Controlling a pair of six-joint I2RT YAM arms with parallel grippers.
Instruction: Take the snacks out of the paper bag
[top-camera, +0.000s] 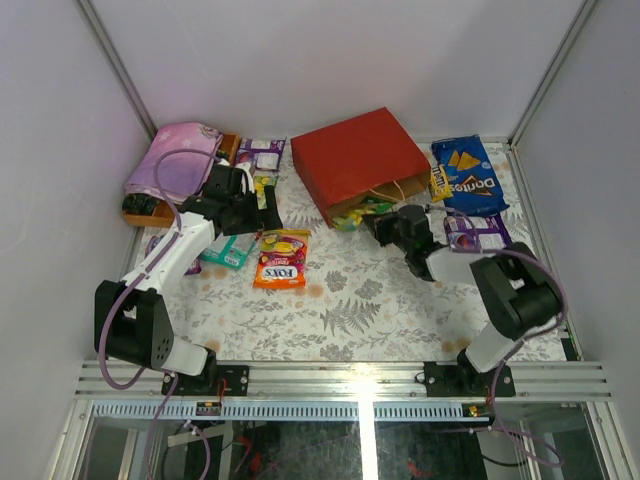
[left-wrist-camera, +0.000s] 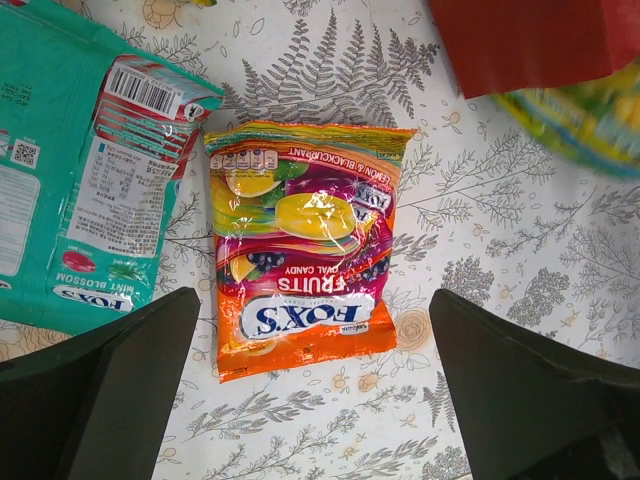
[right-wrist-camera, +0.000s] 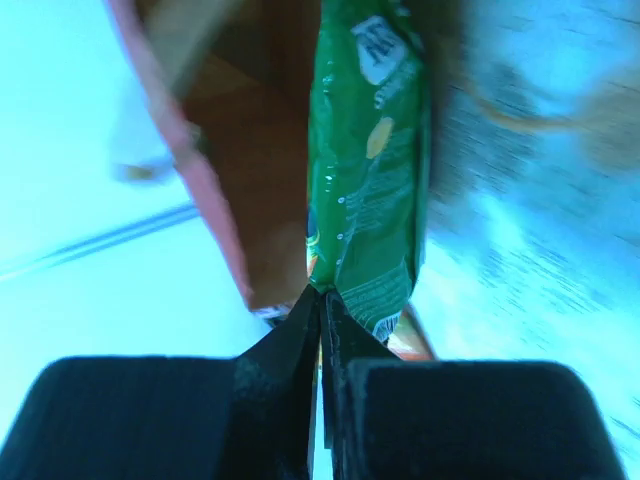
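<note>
The red paper bag (top-camera: 355, 155) lies on its side at the back, its mouth toward the front right. My right gripper (top-camera: 375, 228) is just outside that mouth, shut on a green and yellow snack packet (right-wrist-camera: 365, 170). Part of this packet still sits within the bag's opening, and in the left wrist view its yellow side (left-wrist-camera: 585, 120) pokes out below the bag's edge. My left gripper stands open above the orange Fox's candy packet (left-wrist-camera: 305, 240), which lies flat on the table between but below its fingers.
A teal Fox's packet (left-wrist-camera: 90, 190) lies left of the orange one. At the right are a blue snack bag (top-camera: 468, 180), a small yellow packet (top-camera: 440, 183) and a purple packet (top-camera: 478, 232). A basket with pink cloth (top-camera: 178, 165) stands back left. The front middle is clear.
</note>
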